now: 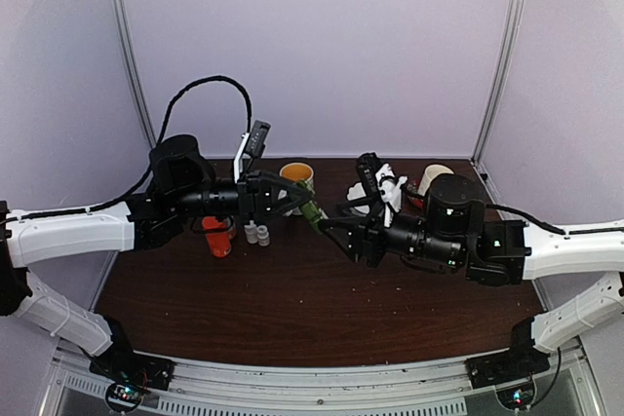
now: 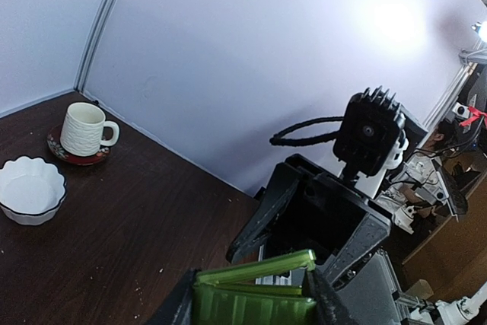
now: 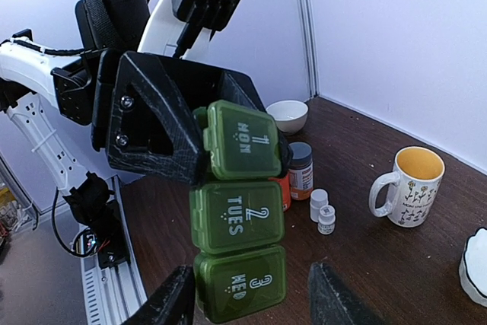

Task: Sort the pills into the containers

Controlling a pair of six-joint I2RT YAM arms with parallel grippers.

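Note:
A green pill box [image 3: 238,218] with MON, TUES and WED lids facing the right wrist camera hangs above the table. My left gripper [image 1: 295,198] is shut on its MON end. In the left wrist view, a slanted green strip [image 2: 259,269] rises at the box's far end; whether it is a lifted lid I cannot tell. At the WED end, my right gripper is open, its fingers on either side of the box. One finger [image 3: 179,298] overlaps the box's left edge in that view, while a gap shows on the other side. No loose pills can be made out.
Behind the box stand two small white vials [image 3: 326,219], a brown bottle [image 3: 301,171], an orange bottle [image 1: 216,238] and a flowered mug [image 3: 415,195]. A scalloped white bowl [image 2: 32,189] and a cream cup [image 2: 82,129] on a saucer are farther right. The front table is clear.

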